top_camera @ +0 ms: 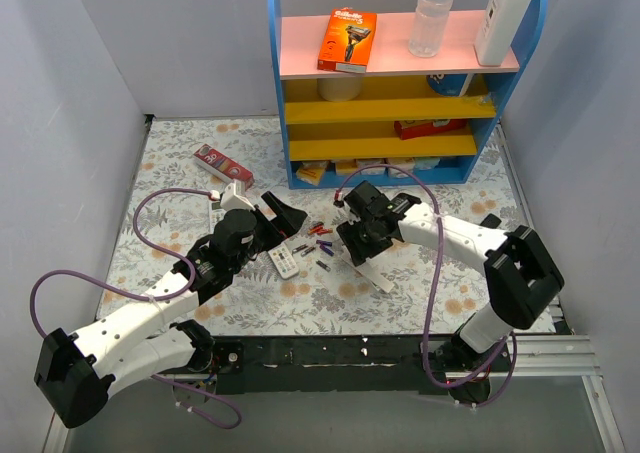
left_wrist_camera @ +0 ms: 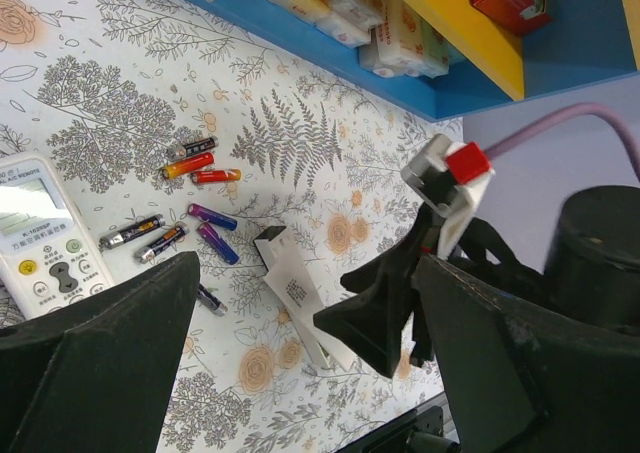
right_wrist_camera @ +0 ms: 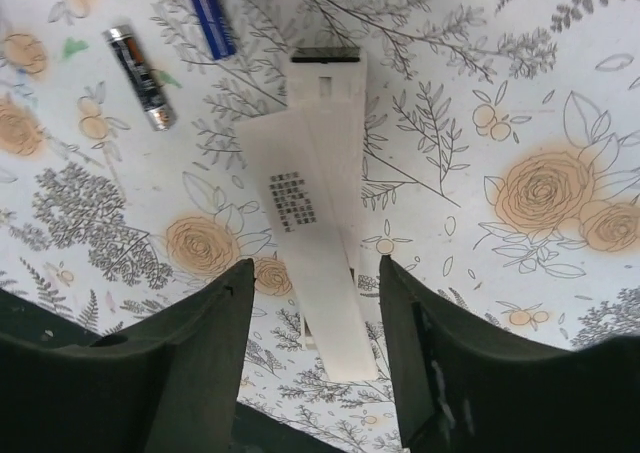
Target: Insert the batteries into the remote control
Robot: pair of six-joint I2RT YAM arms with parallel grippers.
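Observation:
A slim white remote control (right_wrist_camera: 343,133) with a black end lies on the floral table. Resting slantwise on top of it is a white battery cover (right_wrist_camera: 320,273) with a printed label. My right gripper is part open above them, one finger on each side of the cover, and no grip on it shows. Loose batteries lie left of the remote: a dark one (right_wrist_camera: 140,77), two purple ones (left_wrist_camera: 215,229), two orange ones (left_wrist_camera: 200,167) and other dark ones (left_wrist_camera: 147,236). Up to the left, my left gripper (top_camera: 293,227) hangs open and empty.
A larger white remote with a screen (left_wrist_camera: 45,235) lies left of the batteries. Behind stands a blue and yellow shelf (top_camera: 375,133) holding boxes and bottles. A red box (top_camera: 223,164) sits at the back left. Table right of the slim remote is clear.

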